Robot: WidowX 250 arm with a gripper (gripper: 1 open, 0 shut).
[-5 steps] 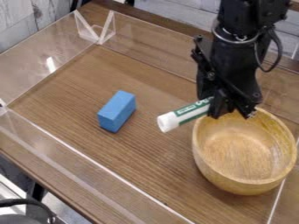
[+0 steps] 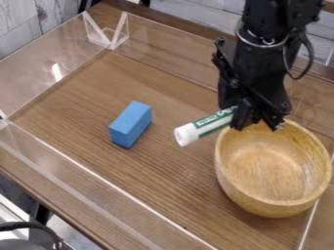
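Note:
My black gripper (image 2: 245,105) comes down from the upper right, shut on a white and green cylinder (image 2: 204,128). The cylinder is tilted, its white end pointing down-left, just beside and above the left rim of a round tan bowl (image 2: 268,181). A blue block (image 2: 131,124) lies on the wooden table to the left. The fingertips are partly hidden by the gripper's dark body.
The wooden table (image 2: 92,166) has clear room at the lower middle and upper middle. A clear triangular plastic stand is at the back left, at the end of the clear edging along the table's left side.
My gripper and the cylinder in it have shifted very slightly; the bowl and blue block have not moved.

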